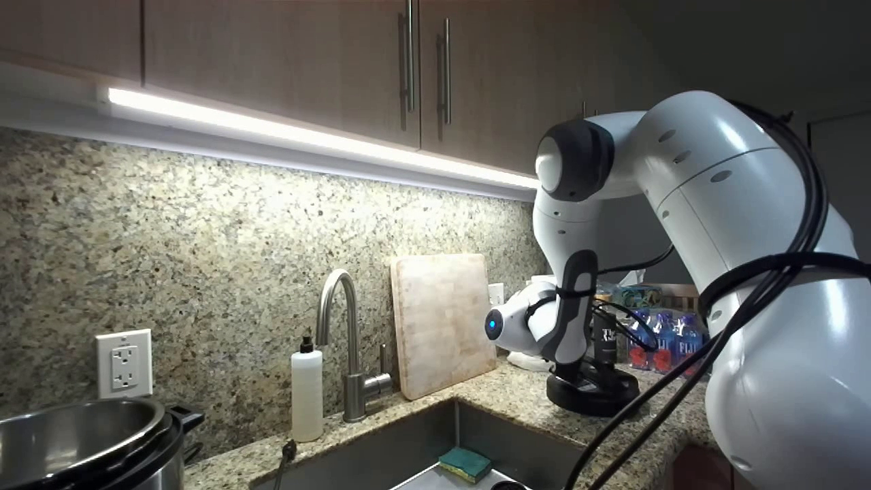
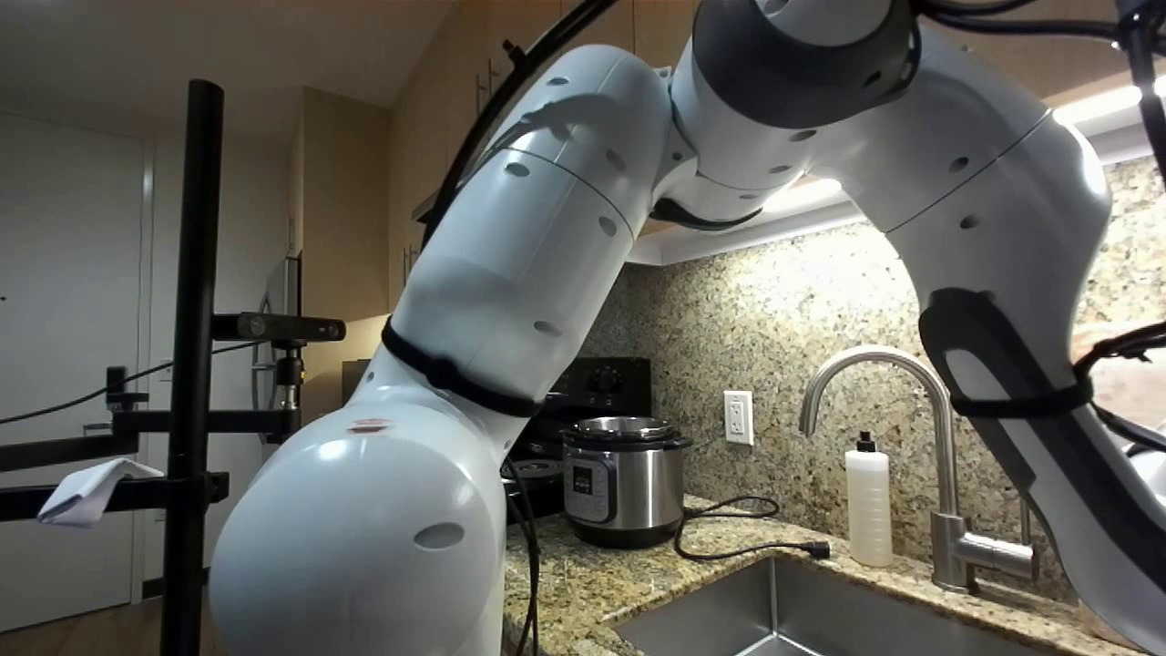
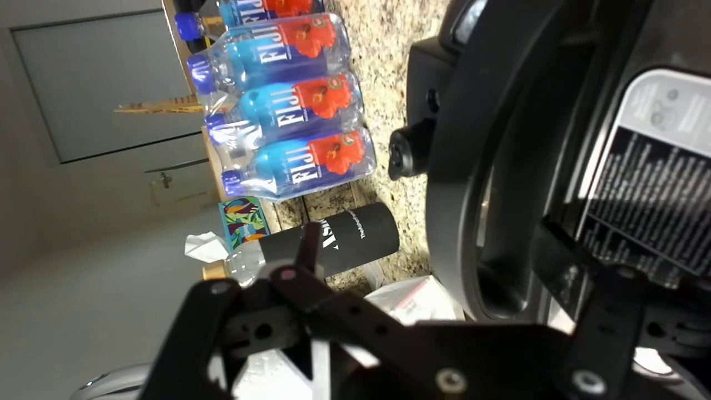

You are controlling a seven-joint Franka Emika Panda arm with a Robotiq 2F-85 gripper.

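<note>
A round black lid-like object (image 1: 594,396) rests on the granite counter to the right of the sink. It fills much of the right side of the wrist view, where its grey-and-black label (image 3: 656,180) shows. My gripper is open, its two dark fingers set wide apart, with a curved black part of that object (image 3: 453,200) showing between and beyond them. Contact cannot be judged. In exterior view 1 the hand is down at the object and mostly hidden by the forearm; in exterior view 2 it is out of frame.
Several water bottles (image 3: 286,106) and a black-labelled bottle (image 3: 356,243) stand close by on the counter. The sink holds a green sponge (image 1: 465,463). A cutting board (image 1: 441,327), faucet (image 1: 352,343) and soap bottle (image 1: 307,396) line the wall; a pressure cooker (image 2: 623,486) stands beyond.
</note>
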